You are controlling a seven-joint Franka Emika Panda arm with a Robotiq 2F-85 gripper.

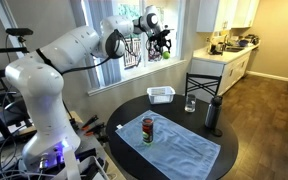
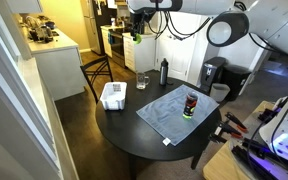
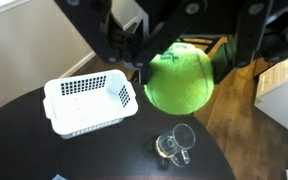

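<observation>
A yellow-green tennis ball fills the middle of the wrist view, with my gripper shut on it. In exterior view 1 the ball hangs high above the table's far side, up near the window. The second exterior view shows it small, far above the tabletop. Below and to the left in the wrist view is an empty white basket, standing on the dark round table. The ball is in the air, apart from the basket.
A glass mug stands near the basket, with a dark bottle farther right. A red-and-green can is on the blue cloth. A black chair stands behind the table.
</observation>
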